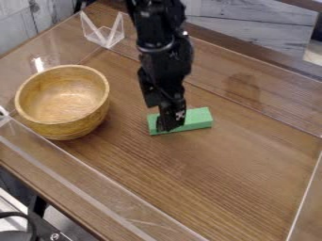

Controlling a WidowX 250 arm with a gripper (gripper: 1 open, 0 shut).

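Note:
My gripper point(168, 113) is lowered onto the green rectangular block point(197, 120) on the wooden table point(214, 184), right of centre in the camera view. Its dark fingers stand open, reaching down at or just over the block, hiding part of it. Whether they touch it I cannot tell.
A yellow bowl point(36, 104) stands at the left, near the gripper. A clear plastic object point(104, 33) is at the top left. The table's front and right are clear, with a pale wall along the back.

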